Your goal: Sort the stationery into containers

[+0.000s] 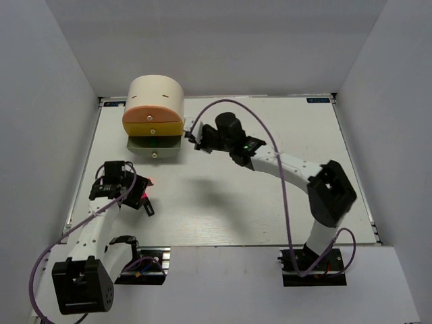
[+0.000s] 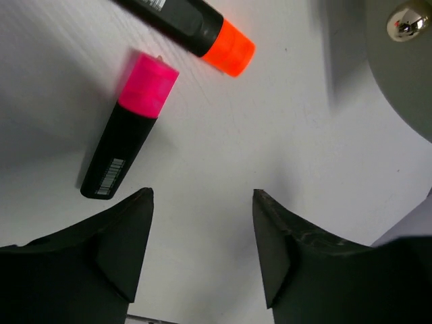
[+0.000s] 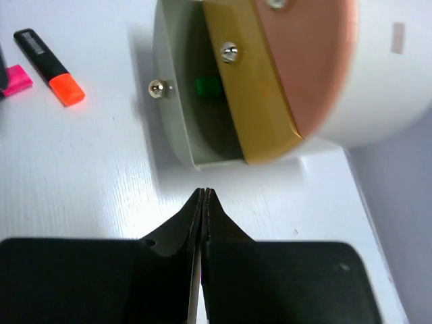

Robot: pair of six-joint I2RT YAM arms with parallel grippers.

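A green highlighter lies inside the pulled-out bottom drawer of the rounded cabinet, partly hidden by the drawer wall. On the table, a black highlighter with a pink cap and one with an orange cap lie close together. My left gripper hovers near them, fingers apart and nothing between; the pink one is just beyond its left finger. To the right of the cabinet, my right gripper is shut, with nothing seen between its fingertips.
The rounded cabinet stands at the back left, its yellow drawer and orange drawer closed. The white table is bare across its middle and front. Purple cables loop along both arms.
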